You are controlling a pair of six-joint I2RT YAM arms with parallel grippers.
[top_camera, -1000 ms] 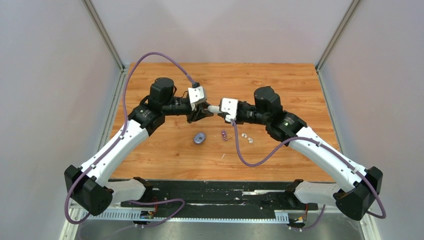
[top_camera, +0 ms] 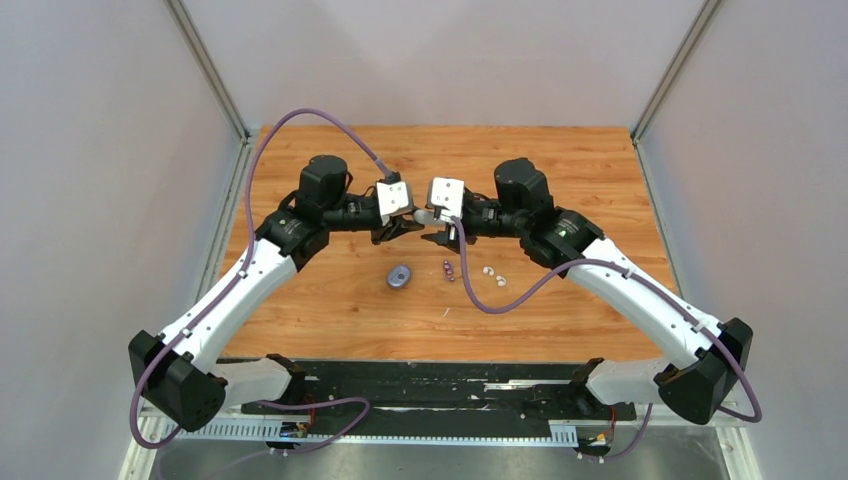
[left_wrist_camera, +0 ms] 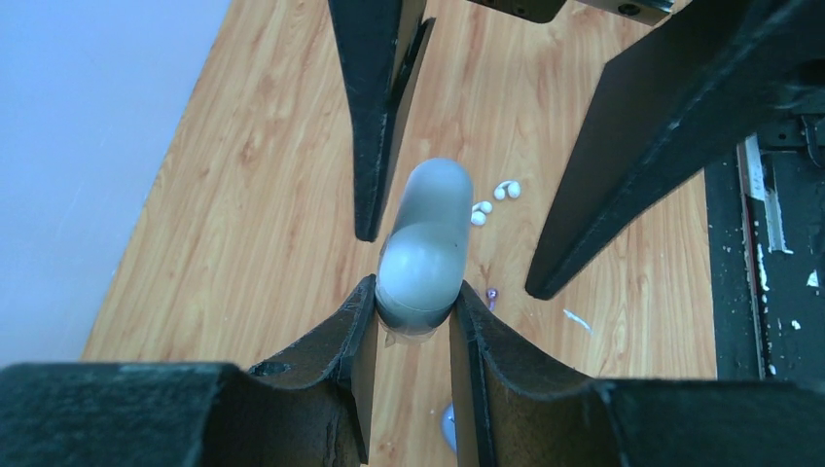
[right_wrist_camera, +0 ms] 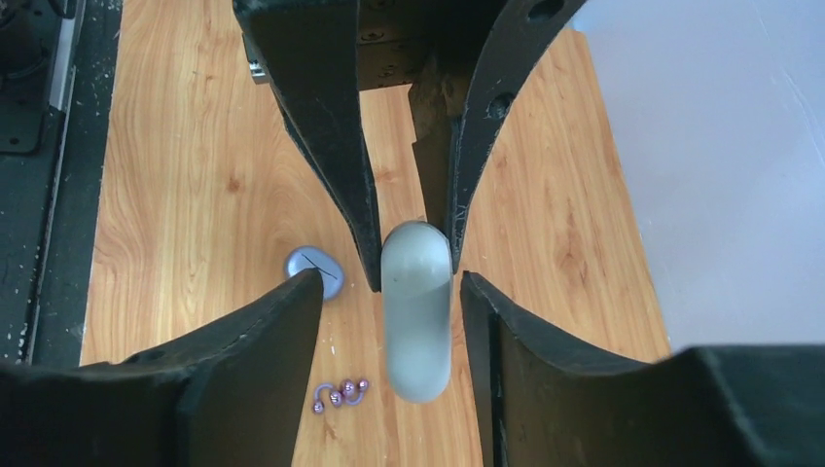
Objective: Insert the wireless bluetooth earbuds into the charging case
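A glossy white pill-shaped charging case (left_wrist_camera: 420,268) is held in the air, with my left gripper shut on one end of it. In the right wrist view the white case (right_wrist_camera: 416,331) hangs from the left fingers (right_wrist_camera: 336,146). My right gripper stands part open around it, a gap on either side. I cannot tell whether the lid is raised. White earbuds (top_camera: 494,276) lie on the table, in two pairs, right of the middle; the left wrist view shows them too, as white earbuds (left_wrist_camera: 507,190).
Purple earbuds (top_camera: 449,271) and a grey-purple case (top_camera: 398,277) lie on the wooden table (top_camera: 330,310). A thin white sliver (top_camera: 446,312) is near them. Both arms meet closely over the middle; the table's sides are clear.
The right arm has shifted slightly left and toward the back, and its fingers have spread apart. My left arm stays almost where it was, with the white case in its grip.
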